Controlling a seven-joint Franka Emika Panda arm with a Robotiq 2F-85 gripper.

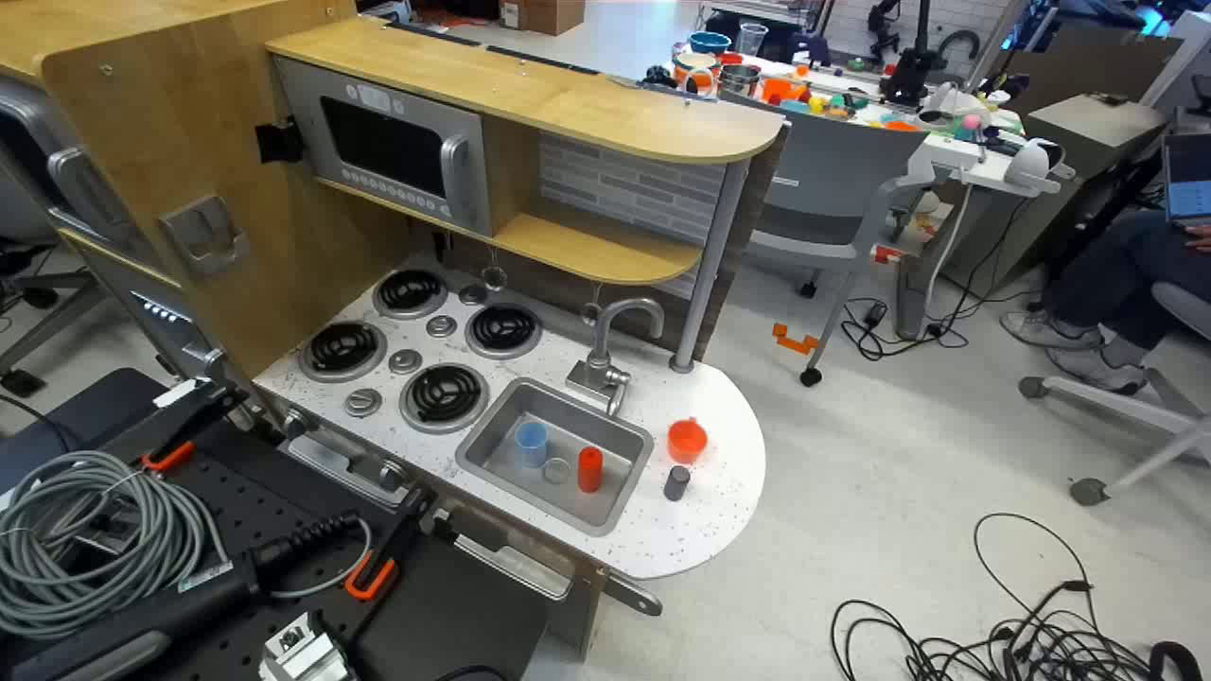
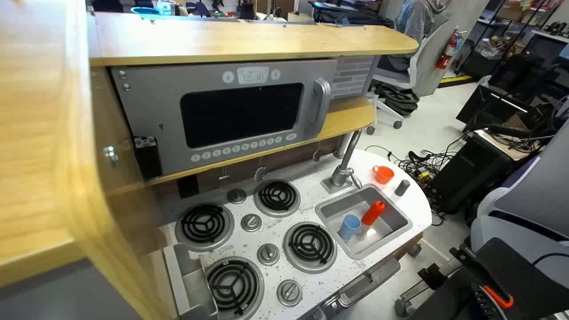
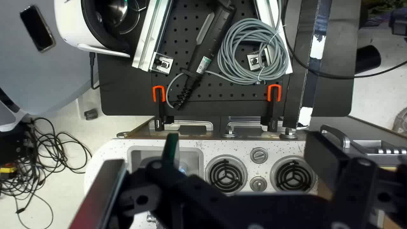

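In the wrist view my gripper is open, its two dark fingers spread wide above the toy kitchen counter with nothing between them. Neither exterior view shows it. A blue cup stands in the grey sink, and a red bottle is in there too. Between them on the sink floor is a small clear ring-like item. On the white counter right of the sink are an orange-red cup and a small dark grey cylinder. From the wrist, the arm hides much of the sink.
The faucet rises behind the sink. Left of it lie several black-coiled burners with knobs between. A microwave and wooden shelf overhang the counter's back. In front, a black table carries coiled grey cable and orange-tipped clamps.
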